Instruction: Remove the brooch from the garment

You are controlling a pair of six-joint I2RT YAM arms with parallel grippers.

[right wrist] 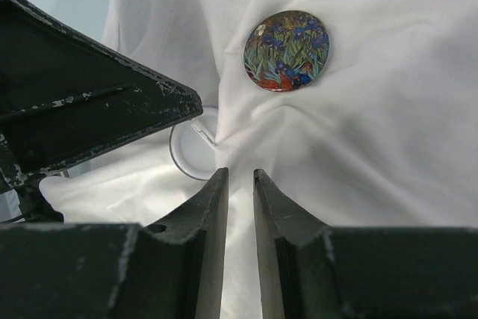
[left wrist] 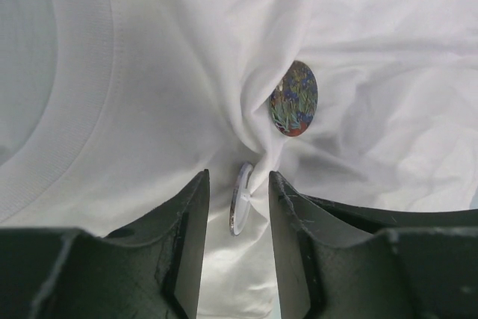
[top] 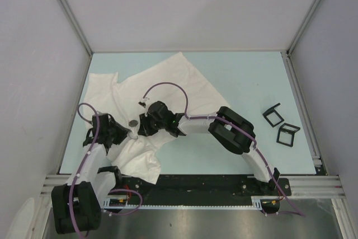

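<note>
On the white garment (top: pixel 162 88) lies an oval floral brooch, also seen in the left wrist view (left wrist: pixel 293 98). Below it a pale disc (left wrist: pixel 237 211), seen edge-on, with a thin bar (right wrist: pixel 202 132) sits against a fold of cloth. My left gripper stands part open, its fingertips either side of that disc and fold. My right gripper is shut on the garment cloth just below the brooch; how much cloth is between its fingers is hard to see.
Two small black stands (top: pixel 285 136) lie on the pale table (top: pixel 251 71) at the right. The table is clear around them and at the back right.
</note>
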